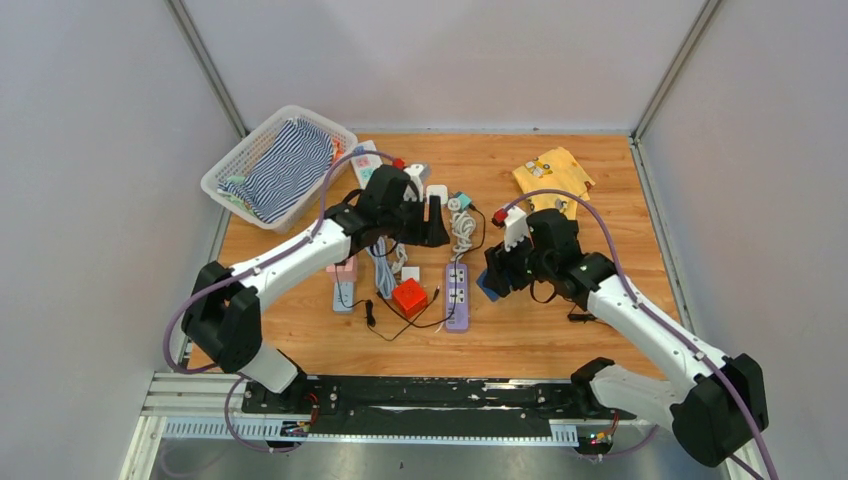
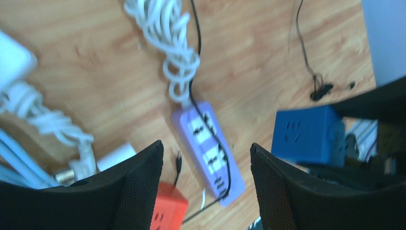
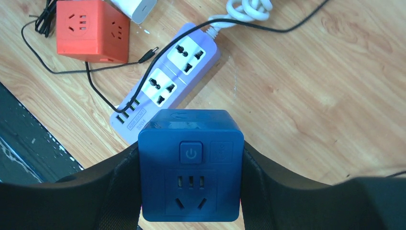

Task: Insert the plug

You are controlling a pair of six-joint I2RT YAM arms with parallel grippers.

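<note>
My right gripper is shut on a blue cube socket (image 3: 190,134), with a finger on either side of it. The cube's face with a power button and slots points toward the right wrist camera. Beside it in that view, and lower down, the lavender power strip (image 3: 198,72) lies on the table with a black cable across it. In the top view the blue cube (image 1: 487,286) shows just right of the strip (image 1: 457,312). My left gripper is open above the table, nothing between its fingers; the strip shows beyond them.
An orange-red cube socket (image 1: 410,297) and loose black cables lie left of the strip. A coiled white cord (image 1: 463,230) runs behind it, near a small teal item (image 1: 462,199). A white basket (image 1: 232,165) stands back left, a yellow bag (image 1: 553,175) back right.
</note>
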